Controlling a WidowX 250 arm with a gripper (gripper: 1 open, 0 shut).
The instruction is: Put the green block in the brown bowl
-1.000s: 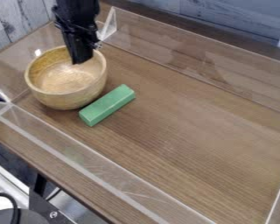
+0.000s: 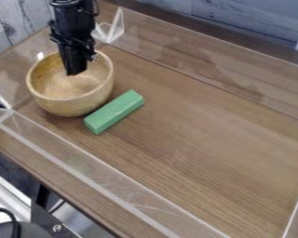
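Observation:
The green block [image 2: 115,112] lies flat on the wooden table, just outside the brown bowl [image 2: 44,100], close by its lower right side. Nothing shows inside the bowl apart from the gripper's shadowed tip area near its far wall. My black gripper [image 2: 72,63] reaches down from the top left over the bowl's far part, apart from the block. Its fingers are small and dark here, so whether they are parted is unclear.
Bare wooden table [image 2: 201,130] stretches to the right of the block. A clear plastic edge [image 2: 96,186] runs along the lower left side, with black cables [image 2: 5,218] beyond it in the corner.
My gripper has come lower and a little left over the far part of the bowl. Bowl and block lie where they were.

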